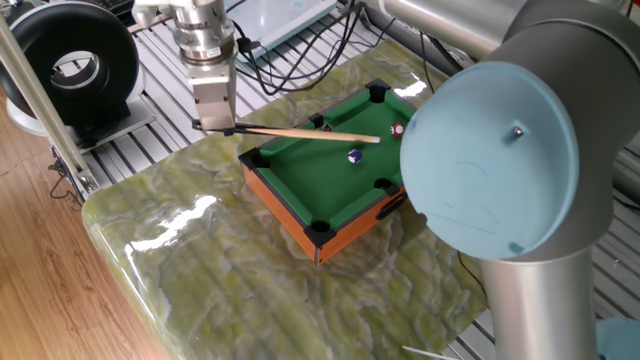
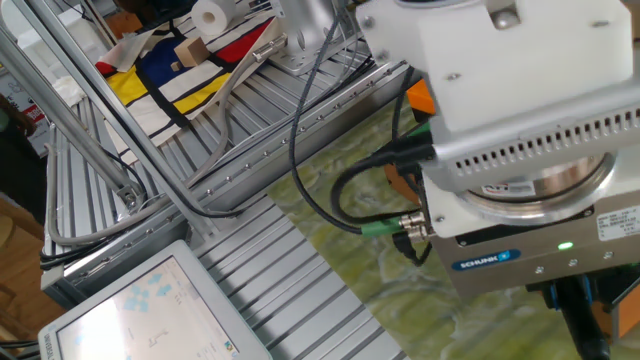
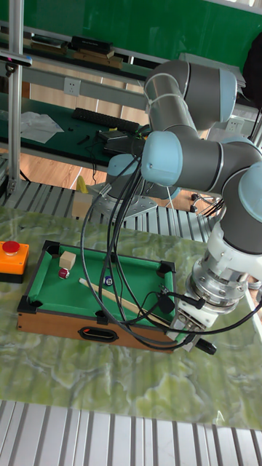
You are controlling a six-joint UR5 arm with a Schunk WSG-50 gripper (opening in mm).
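Note:
My gripper (image 1: pixel 216 128) is shut on the dark rear part of a wooden cue (image 1: pixel 310 134). The cue slants over a small pool table (image 1: pixel 278 215) with green cloth and orange-brown sides. Its pale tip ends between a blue-striped ball (image 1: pixel 355 157) and a red ball (image 1: pixel 397 129), touching neither. In the third view, a wooden block (image 3: pixel 68 258) stands by the red ball (image 3: pixel 63 273) at the table's far end from my gripper (image 3: pixel 186 333). The second view shows the gripper body (image 2: pixel 540 262) and the cue's dark butt (image 2: pixel 582 320); the fingertips are unclear there.
An orange box with a red button (image 3: pixel 11 253) sits just beyond the pool table's end. Black cables (image 3: pixel 86 256) loop from my arm across the table. A screen (image 2: pixel 150 315) lies on the slatted bench. The marbled surface (image 1: pixel 190 270) in front is clear.

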